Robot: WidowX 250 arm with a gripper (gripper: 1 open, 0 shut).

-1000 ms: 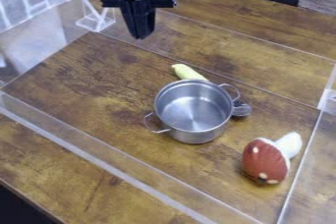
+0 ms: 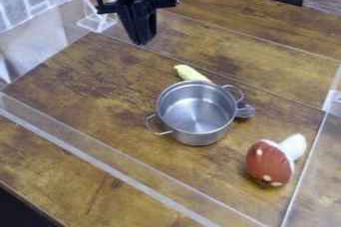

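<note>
My black gripper point(image 2: 140, 31) hangs at the top, left of centre, above the wooden table; its fingertips are small and dark, and it looks shut with nothing visible between them. Below and to its right a steel pot point(image 2: 196, 113) with two handles stands empty. A pale yellow-green elongated object point(image 2: 189, 73) lies just behind the pot, and a toy mushroom point(image 2: 270, 161) with a red cap and white stem lies at the front right.
A small metal object point(image 2: 245, 111) sits against the pot's right side. Clear plastic walls run along the left and right of the workspace. The wooden surface point(image 2: 80, 87) left of the pot is clear.
My gripper has shifted slightly left over the last second. The objects on the table stay in place.
</note>
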